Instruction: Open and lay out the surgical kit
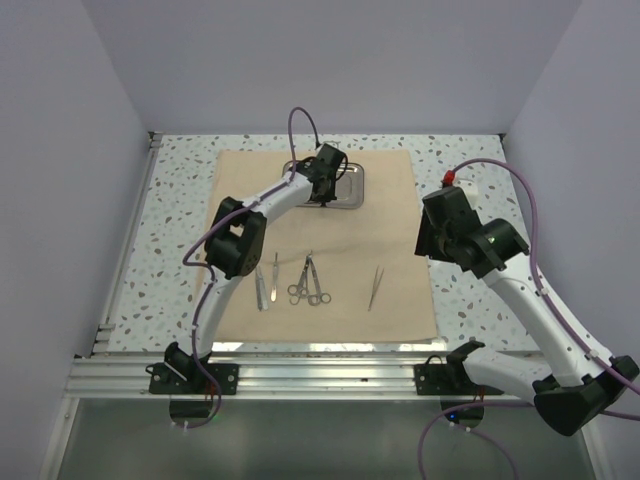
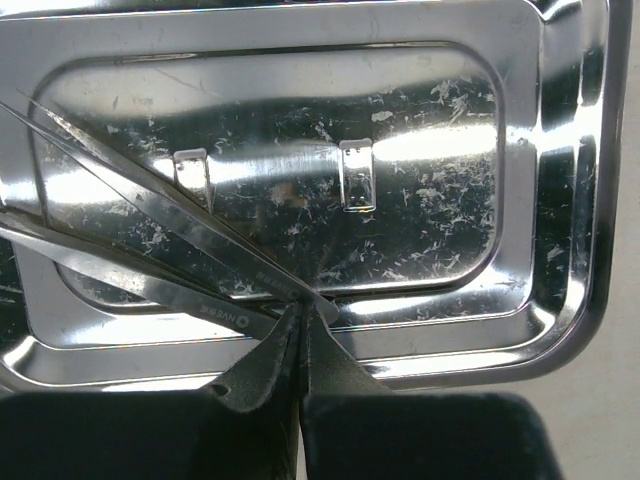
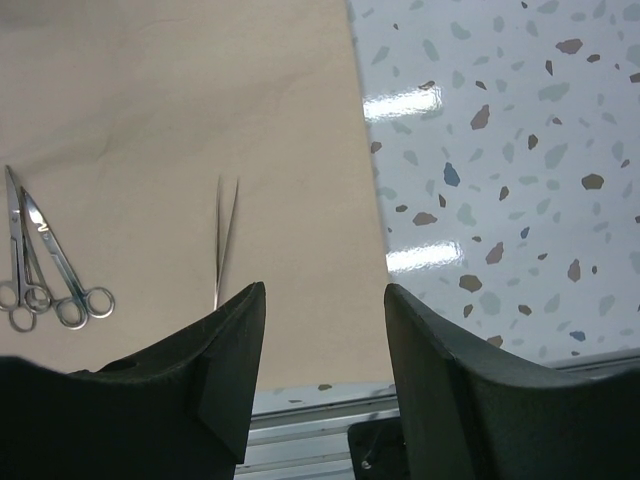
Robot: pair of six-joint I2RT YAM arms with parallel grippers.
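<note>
Two long metal tweezers, one upper (image 2: pixel 190 212) and one lower (image 2: pixel 130 272), lie slanting across the left part of the steel tray (image 2: pixel 572 240) in the left wrist view. My left gripper is shut at the tray's near side, its fingertips together with nothing between them. The tweezers' blunt ends lie outside, right against the tips; contact is hard to tell. From above, the left arm covers the tray's left part. My right gripper stands open and empty, high over the right side of the cloth.
On the tan cloth (image 1: pixel 350 240) lie a pair of tweezers (image 1: pixel 375 290), several scissor-like tools (image 1: pixel 306 282), a slim handled tool (image 1: pixel 275 280) and a flat one (image 1: pixel 261 290). The cloth's middle, in front of the tray, is clear.
</note>
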